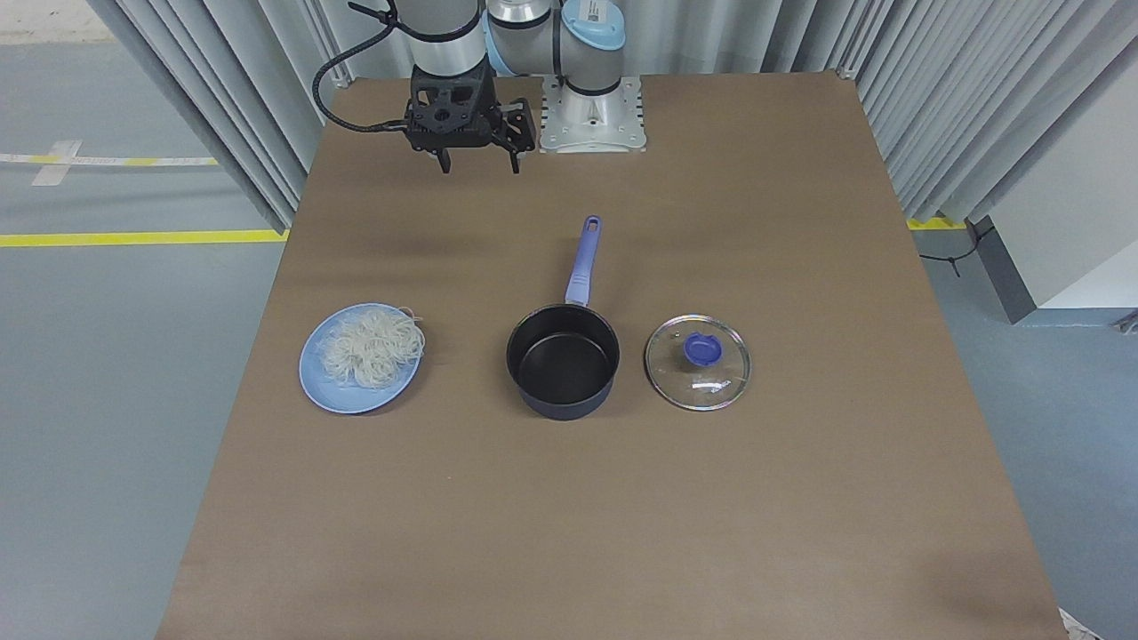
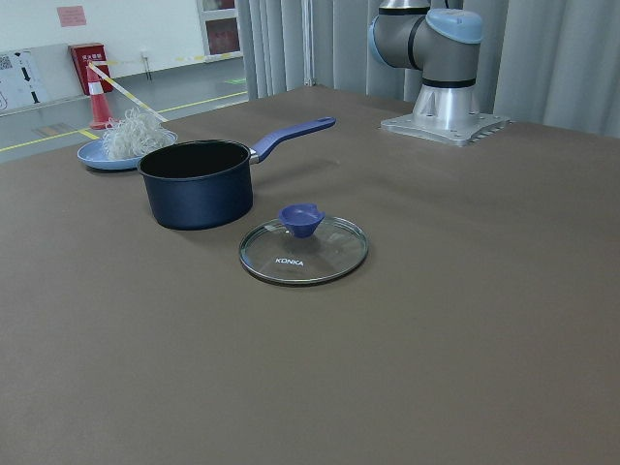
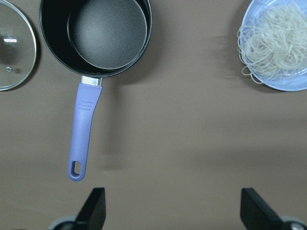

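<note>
My gripper (image 1: pixel 480 162) hangs over the back left of the table, open, its fingers wide apart in the wrist view with nothing between them. In the middle stands a dark saucepan (image 1: pixel 562 368) with a lavender handle (image 3: pixel 84 124) pointing toward the back. A blue plate (image 1: pixel 341 396) holding white noodles (image 1: pixel 373 343) is on the left in the front view. A glass lid (image 1: pixel 698 373) with a blue knob (image 2: pixel 300 219) lies right of the pan. All three rest apart on the tabletop.
The brown table (image 1: pixel 608 512) is clear across its front half and at the back right. The arm's base plate (image 1: pixel 592 133) stands at the back edge, with curtains behind it.
</note>
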